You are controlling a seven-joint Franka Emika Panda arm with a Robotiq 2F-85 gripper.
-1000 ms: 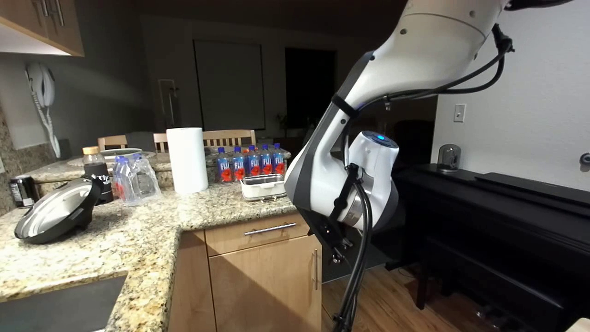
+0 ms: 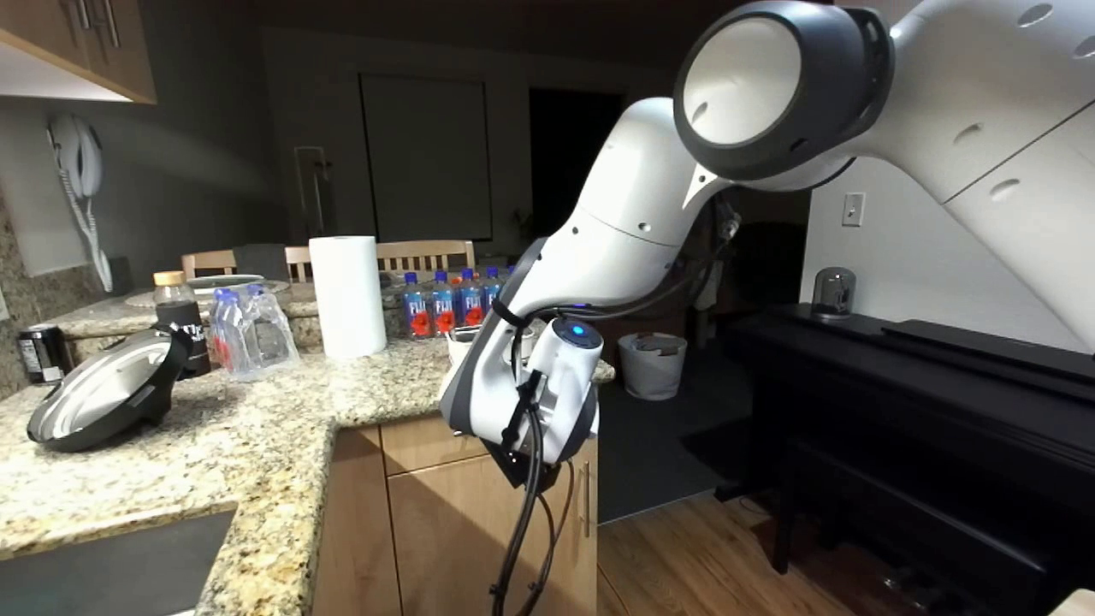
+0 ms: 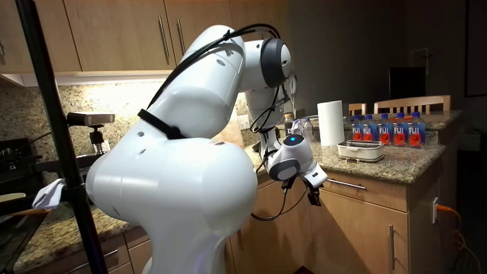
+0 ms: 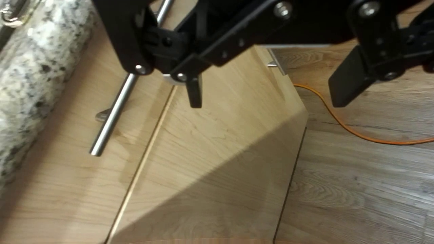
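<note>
In the wrist view my gripper stands open, its two dark fingers wide apart with nothing between them. Below and beyond it are the pale wooden cabinet door and, to the left, a drawer front with a steel bar handle. The left finger linkage covers part of that handle. In exterior view 2 the gripper hangs tilted in front of the cabinet, just under the left end of the drawer handle. Exterior view 1 shows the wrist from behind, hiding the fingers and most of the drawer.
Above the drawer runs the granite countertop, bearing a white lidded container, a paper towel roll and several water bottles. An orange cable crosses the wooden floor. A black piano stands to the right in exterior view 1.
In exterior view 1 the arm has swung left, from beside the cabinet's right edge to in front of the drawer. It now covers the drawer handle and most of the white container.
</note>
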